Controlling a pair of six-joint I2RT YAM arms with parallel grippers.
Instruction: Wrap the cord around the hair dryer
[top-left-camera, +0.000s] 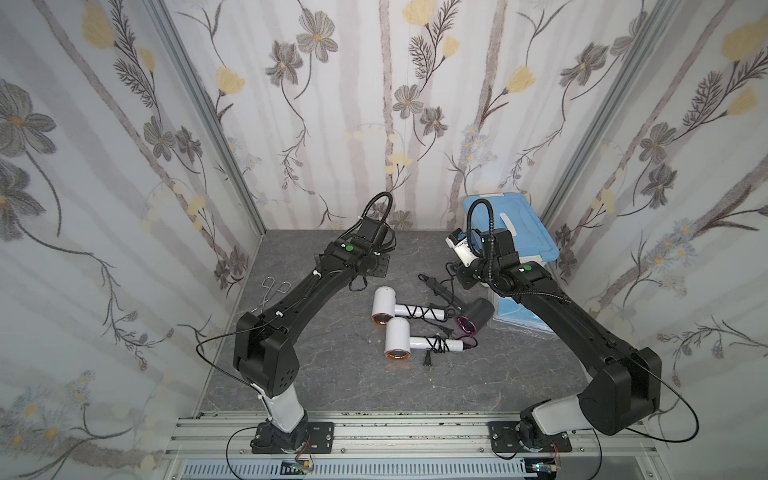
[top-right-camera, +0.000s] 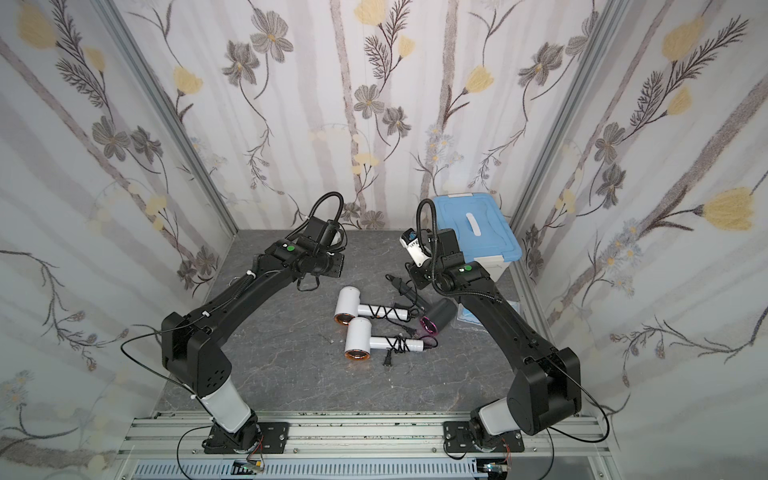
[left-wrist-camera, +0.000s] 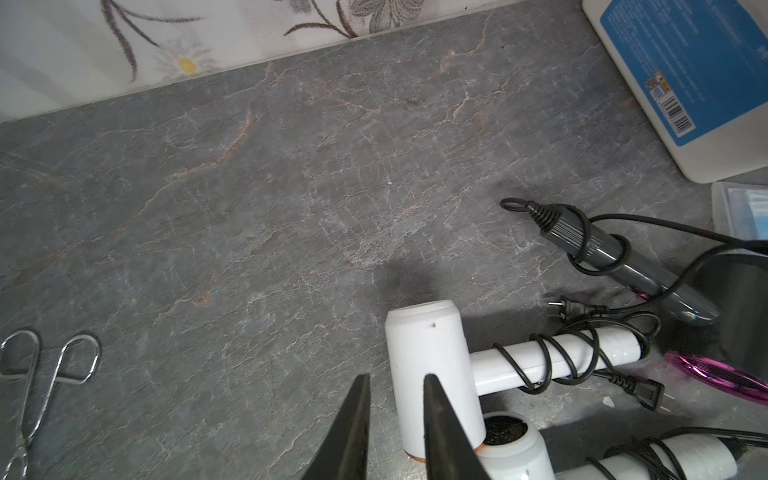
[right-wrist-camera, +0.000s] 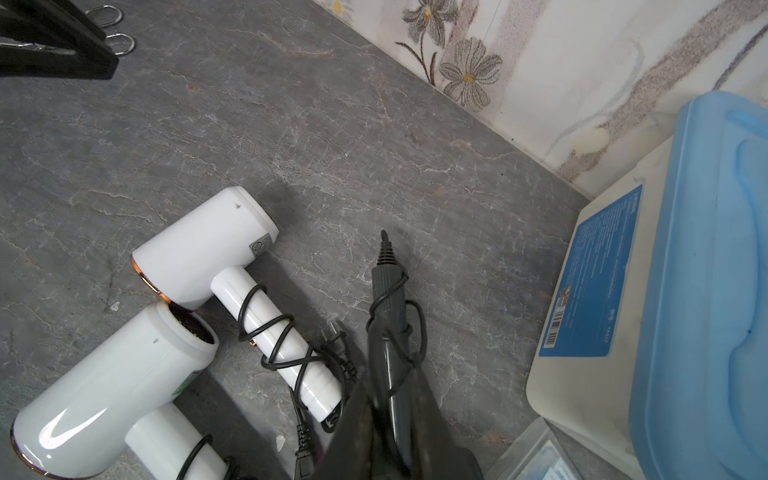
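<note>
A grey-black hair dryer (top-left-camera: 474, 317) with a pink rim lies at right with cord looped round its handle (right-wrist-camera: 386, 292). Two white dryers (top-left-camera: 383, 305) (top-left-camera: 397, 337) with wrapped cords lie side by side in the middle. My right gripper is over the grey dryer's handle; its fingers are blurred, so I cannot tell whether they touch it. My left gripper hangs above the table, left of and behind the white dryers, fingers parted with nothing between them.
A blue-lidded box (top-right-camera: 476, 228) stands at back right, with a clear case (right-wrist-camera: 536, 456) in front. Scissors (left-wrist-camera: 32, 372) lie at left. The rear middle of the table is clear.
</note>
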